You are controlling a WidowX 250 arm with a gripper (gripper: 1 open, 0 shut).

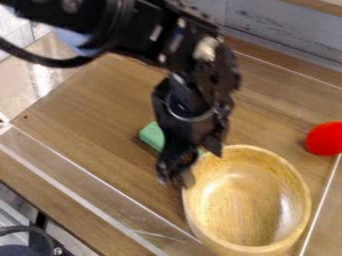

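Note:
My black gripper (187, 165) hangs over the left rim of a light wooden bowl (247, 210), open, its fingertips blurred. A green block (152, 135) lies on the wooden counter just left of the gripper, partly hidden behind it. Whether the fingertips touch the block or the rim, I cannot tell.
A red object (323, 138) lies at the right, behind the bowl. The counter (80, 120) is bare on the left. A pale wall (281, 30) runs along the back, and a clear edge strip crosses the lower left.

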